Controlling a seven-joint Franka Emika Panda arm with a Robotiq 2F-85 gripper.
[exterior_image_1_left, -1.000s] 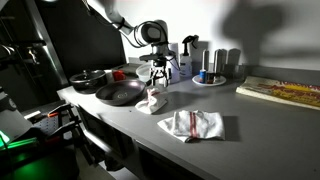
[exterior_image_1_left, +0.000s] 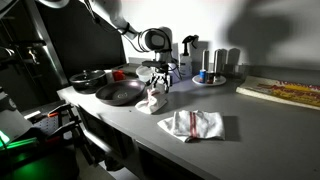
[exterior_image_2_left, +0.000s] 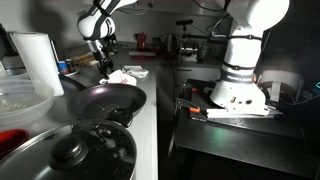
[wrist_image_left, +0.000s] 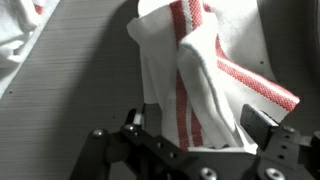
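A crumpled white cloth with red stripes (wrist_image_left: 207, 75) lies bunched on the grey counter, its folds filling the middle of the wrist view. In exterior view 1 this bunched cloth (exterior_image_1_left: 150, 104) is just right of the dark pan. Above it hangs my gripper (exterior_image_1_left: 162, 82), pointing down. My gripper is open in the wrist view, with black fingers on either side of the cloth's near folds. Whether they touch the fabric cannot be told. A second cloth (exterior_image_1_left: 195, 125), flatter and white with a red mark, lies nearer the counter's front edge.
A black frying pan (exterior_image_1_left: 120, 93) sits left of the bunched cloth, with a lidded pot (exterior_image_1_left: 88, 79) beyond it. Cups and bottles on a tray (exterior_image_1_left: 209, 79) stand by the back wall. A patterned board (exterior_image_1_left: 285, 91) lies at the right. Counter space between is clear.
My gripper has come down a little and shifted slightly right over the bunched cloth. Both cloths appear to stay in place.
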